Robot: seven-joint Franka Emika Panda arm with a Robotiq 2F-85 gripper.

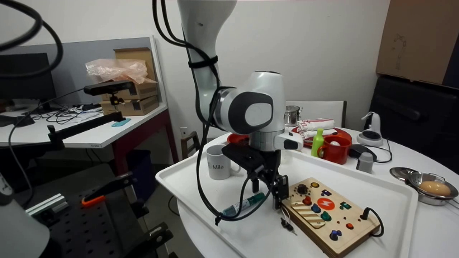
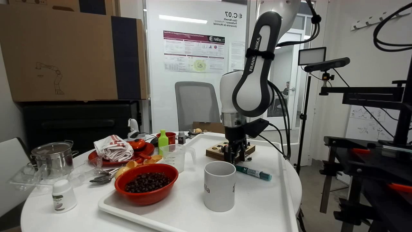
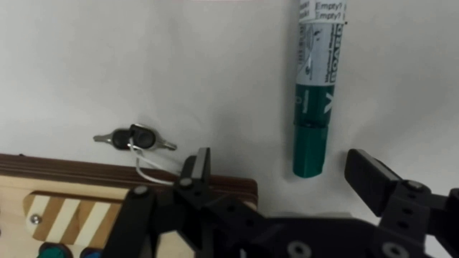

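My open gripper is low over the white tray [image 1: 189,185], with nothing between its fingers. In the wrist view, a green marker [image 3: 314,103] lies between and ahead of the fingers, its cap end toward the gripper. One finger [image 3: 201,165] overlaps the near end of a wooden switch board [image 3: 81,180]; whether they touch, I cannot tell for certain. The other finger [image 3: 365,180] is over bare tray on the marker's far side. Two small keys [image 3: 137,137] hang on a white string by the board's edge. Exterior view 1 shows the marker [image 1: 243,205] partly behind my cables.
A white mug [image 2: 219,187] stands near the marker, and a red bowl of dark beans [image 2: 146,183] sits at the tray's corner. Beside it is a clear measuring cup [image 2: 175,156]. A black cable [image 1: 377,223] plugs into the board. Open tray surrounds the marker.
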